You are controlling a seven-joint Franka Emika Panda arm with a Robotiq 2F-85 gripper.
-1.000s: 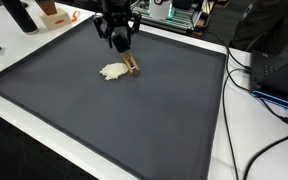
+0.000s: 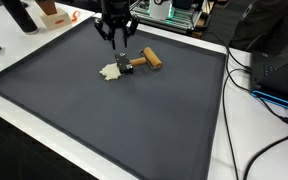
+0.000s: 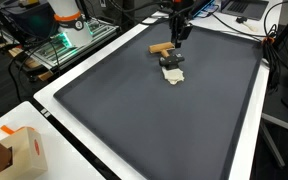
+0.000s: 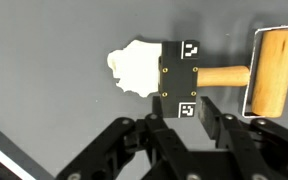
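A tool with a wooden handle (image 4: 222, 76) lies on the dark grey board. At one end of it is a brown roller-like head (image 4: 275, 72) with a metal frame; at the other, a black block (image 4: 178, 78) bearing square markers. The block borders a crumpled cream cloth (image 4: 136, 68), perhaps overlapping its edge. In exterior view 1 the cloth (image 2: 110, 72) is left of the block (image 2: 124, 62), and the brown head (image 2: 152, 58) right of it. My gripper is open, its fingers apart around the block's near end in the wrist view, apparently above it, gripping nothing.
The grey board (image 2: 134, 120) is bare across its front and middle. White table margins (image 2: 54, 145) surround it. Beyond its back edge lie clutter and cables; a laptop (image 2: 279, 80) stands at the right.
One second ago the brown head stood steeply beneath my gripper. Since about a second ago the tool has come to lie flat, head to the right, black block exposed. The tool lies differently than it did about a second ago.
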